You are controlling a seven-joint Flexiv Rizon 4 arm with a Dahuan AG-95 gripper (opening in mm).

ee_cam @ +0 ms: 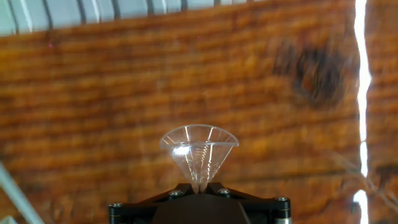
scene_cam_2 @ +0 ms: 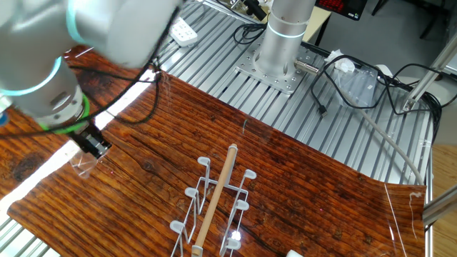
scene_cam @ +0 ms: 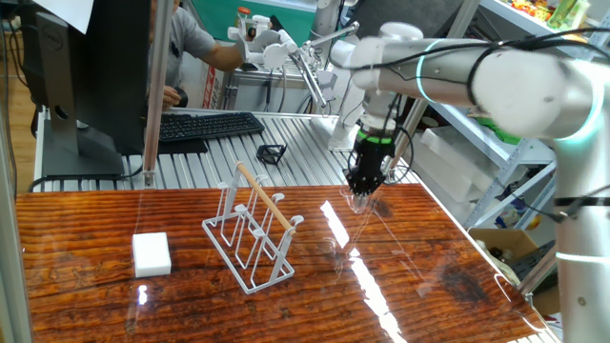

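Observation:
A clear, flared cup (ee_cam: 199,151) points away from my gripper, its wide rim outward. The fingers are shut on its narrow end. In exterior view 1 the gripper (scene_cam: 359,191) hangs over the far right of the wooden table, the cup being a faint shape below it. Exterior view 2 has the gripper (scene_cam_2: 100,151) at the left, the transparent cup (scene_cam_2: 84,165) under its tip. A white wire rack (scene_cam: 250,233) with a wooden top bar and several upright prongs stands mid-table, apart from the gripper; no cups show on its prongs.
A white block (scene_cam: 151,254) lies left of the rack. Bright glare streaks cross the glossy tabletop (scene_cam: 429,248). Behind the table's far edge are a keyboard (scene_cam: 210,126) and a monitor (scene_cam: 95,86). Bare table surrounds the rack.

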